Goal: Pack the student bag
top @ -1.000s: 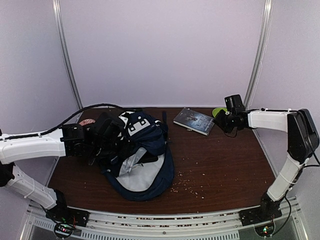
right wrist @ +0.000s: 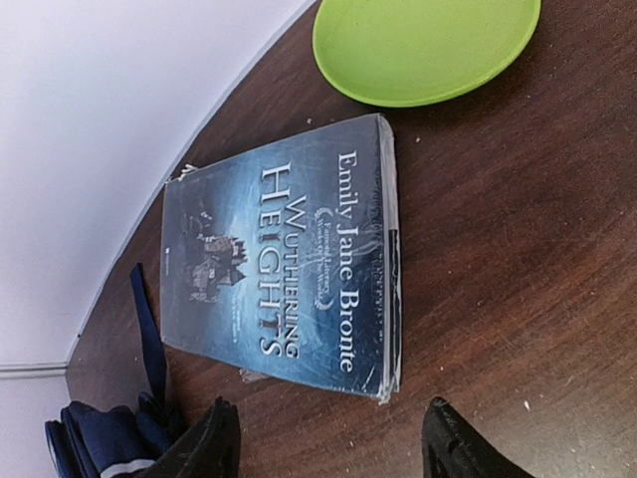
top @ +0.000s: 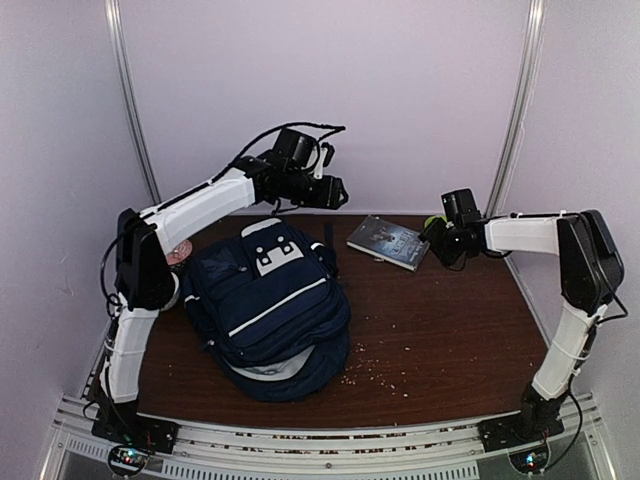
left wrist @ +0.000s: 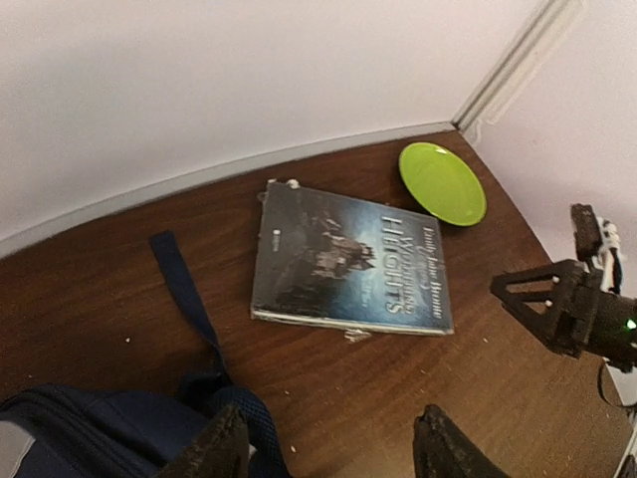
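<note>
A navy backpack [top: 255, 310] with white trim lies on the left half of the table, its top flap down over most of the pale lining. The Wuthering Heights book [top: 385, 240] [left wrist: 348, 261] [right wrist: 279, 254] lies flat at the back, right of the bag's loose strap [left wrist: 184, 289]. My left gripper [top: 325, 190] is raised above the back of the bag, open and empty. My right gripper [top: 435, 240] hovers low near the book's right side, open with nothing between its fingers.
A green plate [left wrist: 441, 184] [right wrist: 423, 45] sits to the right of the book in the back right corner. A pink dish [top: 178, 250] is at the left, partly hidden by my left arm. The front right of the table [top: 450, 350] is clear apart from crumbs to its left.
My left arm has risen from the bag and moved toward the back and right. The bag's flap has fallen back down over the lining. My right arm has shifted only slightly.
</note>
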